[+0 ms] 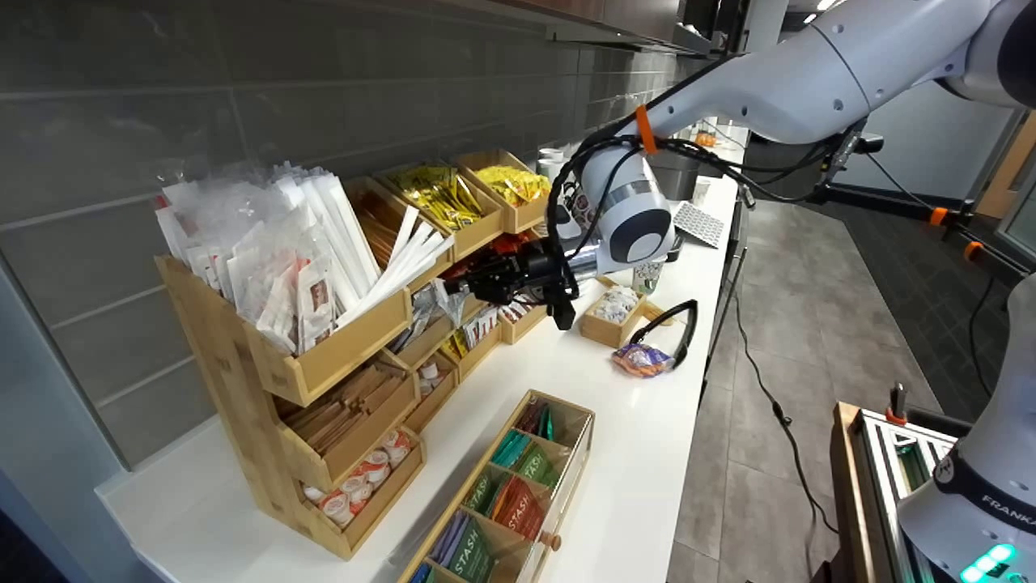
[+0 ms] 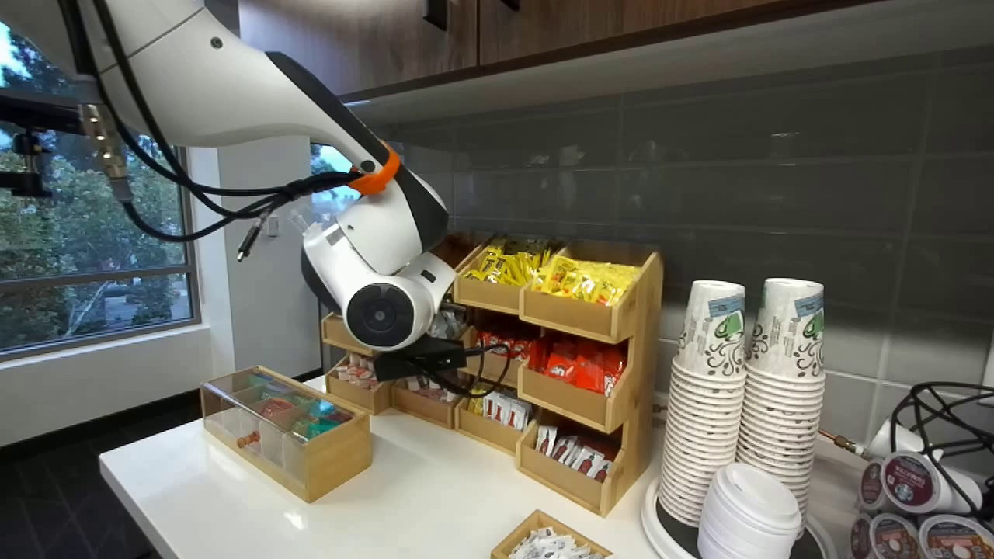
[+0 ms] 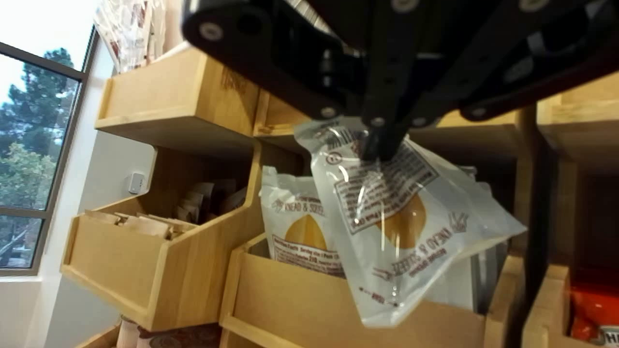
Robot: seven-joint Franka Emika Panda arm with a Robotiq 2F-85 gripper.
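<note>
A clear plastic packet (image 3: 400, 232) with an orange-yellow patch and "Knead & Squeeze" print hangs tilted in the wrist view. My gripper is shut on the upper part of this packet, its dark fingertips pressed together against the film. The packet's lower end hangs in front of the wooden bin (image 3: 348, 301). Behind it, a similar packet (image 3: 304, 223) stands inside that bin. From exterior view 1, the gripper (image 1: 454, 285) is at the organizer's middle tier, with silvery plastic at its tip. In exterior view 2 the arm's wrist hides the fingers.
Upper bins stand close above the gripper, one holding white wrapped cutlery (image 1: 320, 243). Yellow packets (image 1: 510, 183) fill another. A tea box (image 1: 515, 476) and a small bin of white packets (image 1: 614, 306) stand on the counter (image 1: 622, 437), with bare surface between them.
</note>
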